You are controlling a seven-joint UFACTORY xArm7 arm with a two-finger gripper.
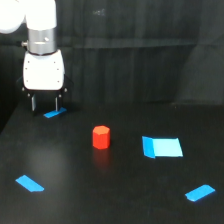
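Note:
A small red block point(101, 137) with a faceted outline rests upright on the black table, near the middle of the camera view. My gripper point(46, 103) hangs at the upper left, its fingers pointing down. Those two dark fingers stand apart with nothing visible between them. A clear stretch of table separates the gripper from the block. To the block's right lies a flat pale-cyan square point(168, 147), with a darker blue strip point(148, 147) along its left side.
Blue tape marks lie on the table at the front left point(29, 183), the front right point(200, 192) and close to the gripper point(55, 112). A dark curtain point(140, 50) hangs behind. Otherwise the tabletop is bare.

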